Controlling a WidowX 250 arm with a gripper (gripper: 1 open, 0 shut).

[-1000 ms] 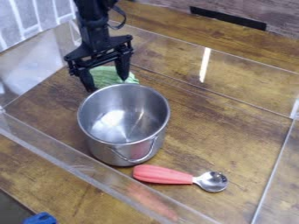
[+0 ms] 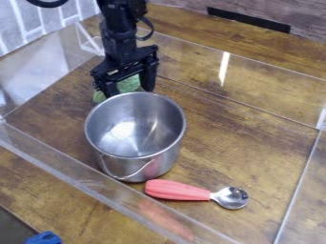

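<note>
My black gripper (image 2: 125,69) hangs at the upper middle, directly behind the pot, its fingers spread open and reaching down over a green vegetable, perhaps a toy one, which it partly hides. A large steel pot (image 2: 132,133) with a wire handle stands in the middle. In front of it lies a spoon (image 2: 230,197) with a thick pink handle (image 2: 178,190). Whether the fingertips touch the green item I cannot tell.
Clear plastic walls edge the wooden work surface (image 2: 242,114), whose right half is mostly free. A small blue object (image 2: 44,237) sits at the bottom left corner, outside the front wall.
My gripper has shifted a little to the right and lower over the green item, which now shows less. The spoon looks unmoved, but the pot has turned a little, its wire handle shifting left.
</note>
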